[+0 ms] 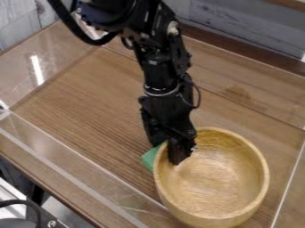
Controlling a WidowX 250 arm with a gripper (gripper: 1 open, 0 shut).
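Note:
A black arm reaches down from the top of the view, with my gripper [167, 142] at the upper left rim of a light wooden bowl [224, 191]. A green object [150, 156] lies on the table just left of the bowl, partly hidden behind the gripper and rim. The fingertips are dark and overlap the rim, so I cannot tell how far apart they stand or what is between them.
The wooden table [71, 102] is otherwise bare to the left and behind the arm, with clear edging along the left and front. A pale wall runs along the back. Black cables lie at the lower left.

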